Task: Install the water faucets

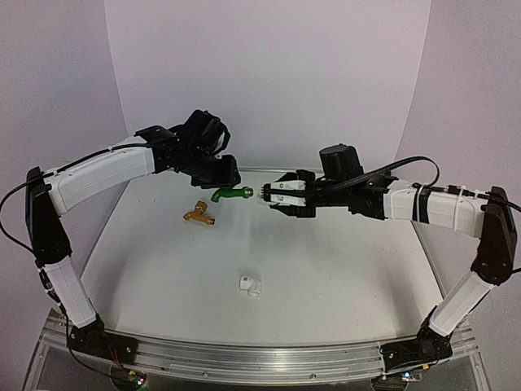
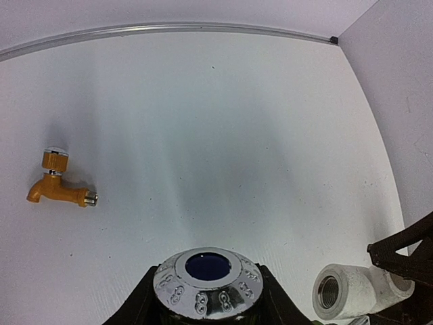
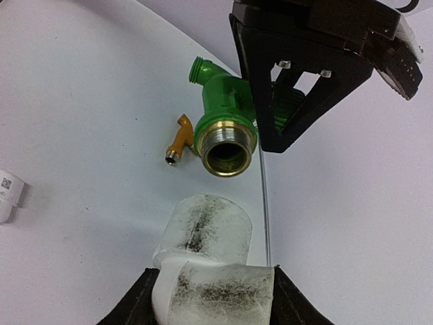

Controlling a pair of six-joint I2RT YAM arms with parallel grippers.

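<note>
The green faucet (image 1: 232, 193) hangs from my left gripper (image 1: 225, 177), which is shut on its handle. In the left wrist view the handle's silver cap (image 2: 208, 284) fills the space between the fingers and hides most of the faucet. My right gripper is shut on a white pipe fitting (image 3: 206, 230). Its threaded opening (image 2: 329, 292) shows in the left wrist view, turned toward the faucet side. In the right wrist view the faucet's brass threaded end (image 3: 228, 149) points toward the fitting, with a small gap between them.
A yellow-orange faucet (image 1: 199, 214) lies on the white table (image 1: 334, 277), just in front of my left gripper. Another white fitting (image 1: 250, 285) rests nearer the front edge. Much of the table's right side is bare.
</note>
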